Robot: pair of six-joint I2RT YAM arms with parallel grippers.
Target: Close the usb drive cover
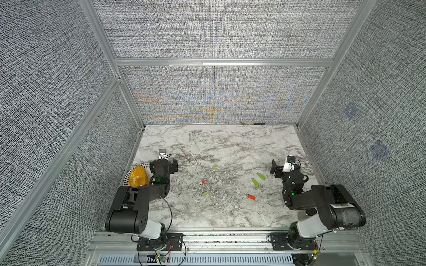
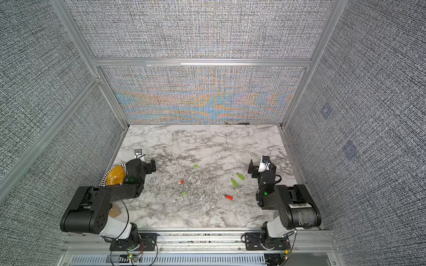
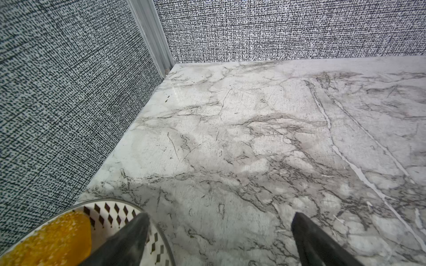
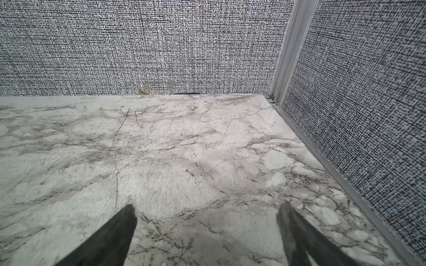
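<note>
On the marble table a red USB drive [image 1: 251, 196] lies right of the middle, near the front. Two green pieces, a lower one [image 1: 255, 182] and an upper one [image 1: 261, 176], rest just behind it; which are drives and which covers is too small to tell. A tiny red piece [image 1: 203, 181] and two tiny green bits, one farther back [image 1: 216, 165] and one nearer [image 1: 206, 193], lie toward the left. My left gripper is open and empty above the left side. Over the right side, my right gripper also stands open, nothing between its fingers.
A patterned bowl [image 3: 164, 239] holding an orange-yellow object [image 3: 66, 237] sits at the left edge, close to my left gripper. A thin dark tool [image 1: 257, 123] lies against the back wall. Bare table stretches across the middle and back.
</note>
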